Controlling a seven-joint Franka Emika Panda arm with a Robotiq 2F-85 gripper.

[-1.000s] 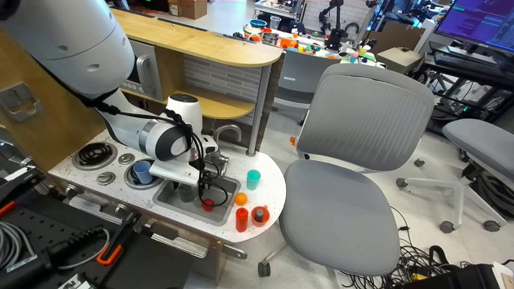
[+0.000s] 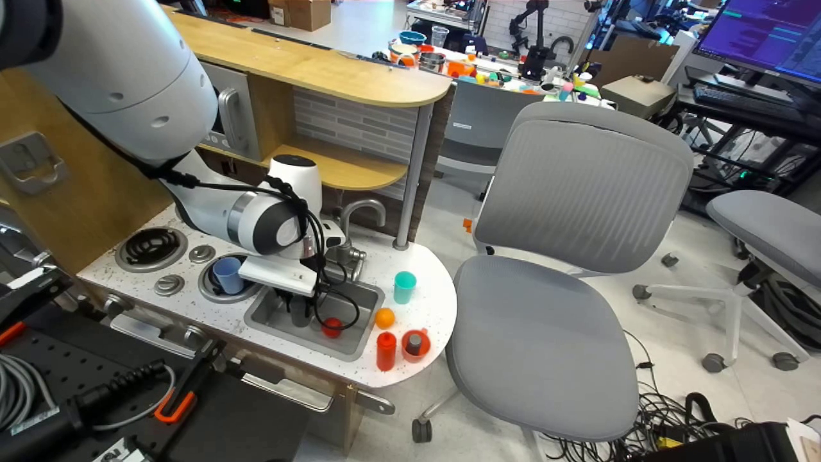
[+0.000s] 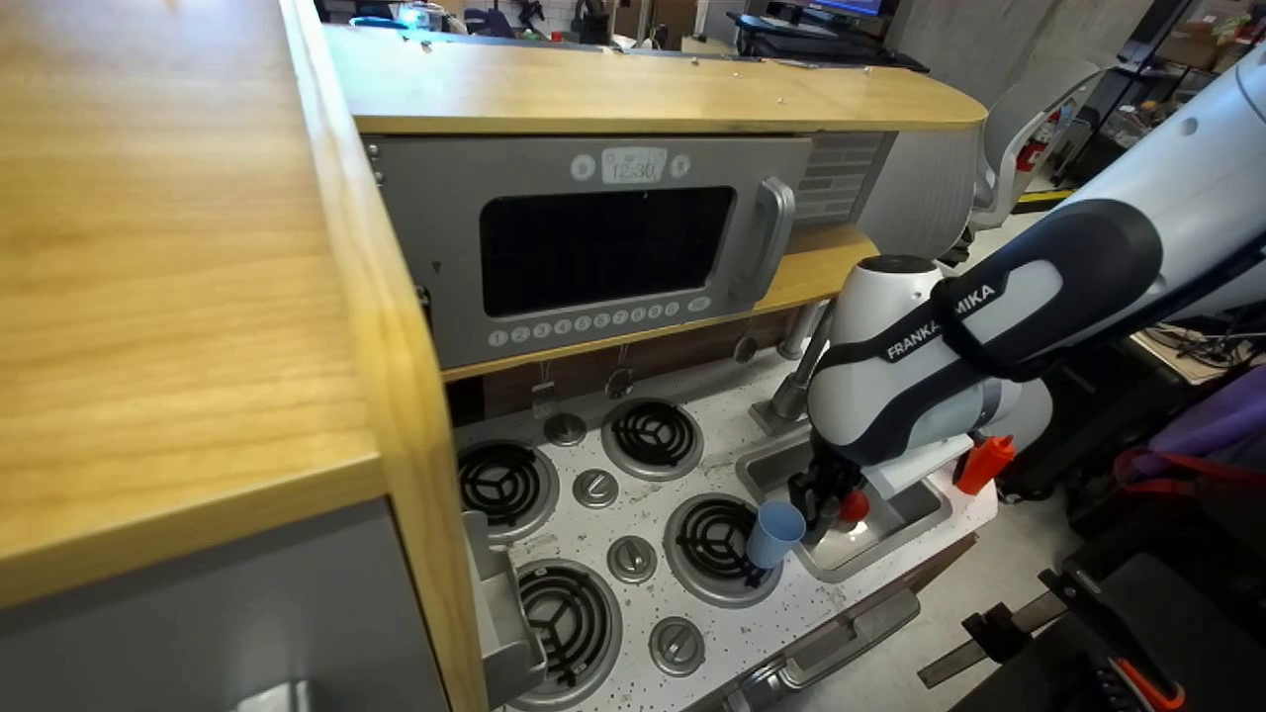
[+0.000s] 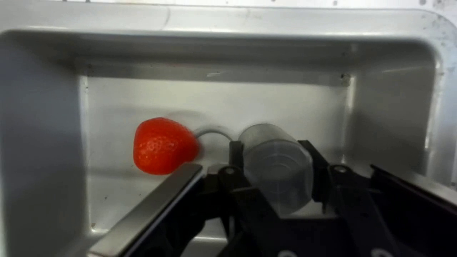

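Note:
In the wrist view, a translucent grey cup (image 4: 278, 171) sits between the two black fingers of my gripper, which is shut on it. The cup is inside the grey sink (image 4: 222, 100); whether it touches the sink floor I cannot tell. A red strawberry-like toy (image 4: 165, 145) lies on the sink floor to the cup's left in that view. Exterior view 1 has the cup (image 2: 301, 312) under the hand, partly hidden, with the red toy (image 2: 331, 327) beside it.
A blue cup (image 2: 228, 274) stands on the burner left of the sink. On the right counter are a teal cup (image 2: 404, 287), an orange (image 2: 385, 318), a red bottle (image 2: 386, 351) and a red cup (image 2: 415, 346) with something dark inside. The faucet (image 2: 362, 218) rises behind the sink.
The hand has shifted slightly, and dark gripper parts now cover more of the grey cup in exterior view 1. The other objects have not moved.

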